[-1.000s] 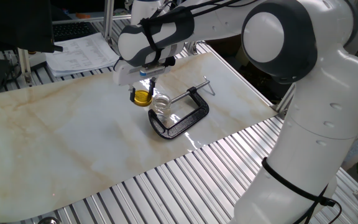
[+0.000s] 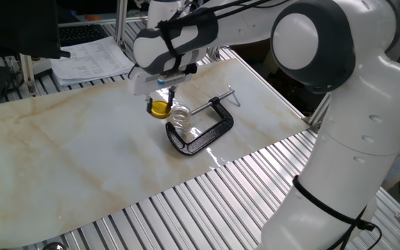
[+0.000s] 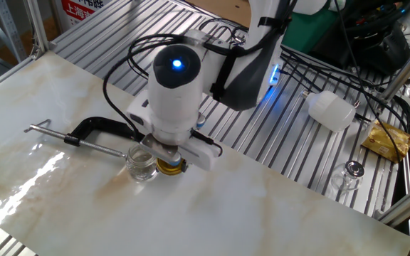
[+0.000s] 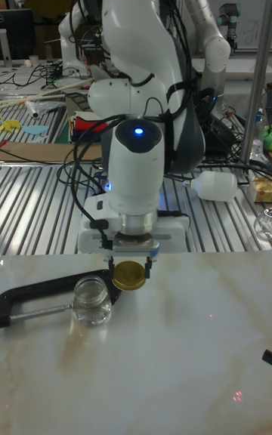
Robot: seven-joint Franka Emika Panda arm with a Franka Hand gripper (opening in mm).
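A round gold lid (image 2: 161, 109) is held between the fingertips of my gripper (image 4: 131, 270), which is shut on its edges. In exterior view 3 the lid's broad face shows, tilted toward the camera. Right beside the lid stands an open glass jar (image 4: 92, 302), upright and clear. The jar sits by the end of the screw of a black C-clamp (image 2: 203, 141) lying on the marbled table. Exterior view 2 shows the lid (image 3: 169, 168) close against the jar's side near rim height; whether they touch I cannot tell.
The marbled tabletop (image 2: 61, 153) is mostly bare away from the clamp. On the slatted metal platform near the arm's base are a white bottle (image 3: 331, 111), a yellow packet (image 3: 386, 140) and a small glass jar (image 3: 349, 175). Papers (image 2: 92, 62) lie at the far edge.
My gripper and the gold lid have shifted very slightly to the right in exterior view 1, toward the jar. The jar and clamp stay where they were.
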